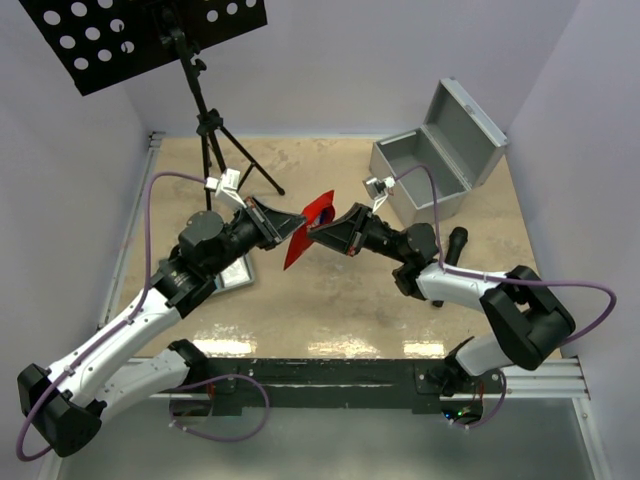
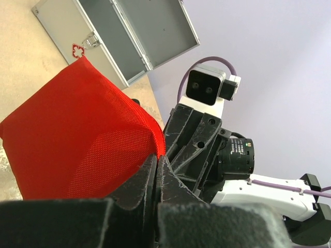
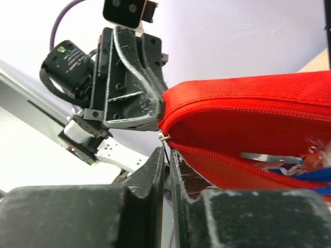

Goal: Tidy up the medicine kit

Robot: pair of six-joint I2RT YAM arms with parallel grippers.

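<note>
A red zippered pouch [image 1: 315, 214] hangs in the air between my two grippers. My left gripper is shut on the pouch's edge. In the right wrist view, the pouch's zipper stands apart, and small packets [image 3: 305, 163] show inside. A metal zipper pull [image 3: 164, 137] with a thin dark cord sits at the pouch's near corner, beside the other gripper's fingers. My right gripper is slightly open at that corner. The cord reaches down to the narrow gap between its fingertips; whether they touch it cannot be told.
Behind my right arm stands the grey medicine box [image 1: 415, 170], lid raised and interior empty. A white tray [image 1: 236, 274] is partly hidden under my left arm. A black tripod stand [image 1: 210, 120] occupies the back left. Bare table lies at front centre.
</note>
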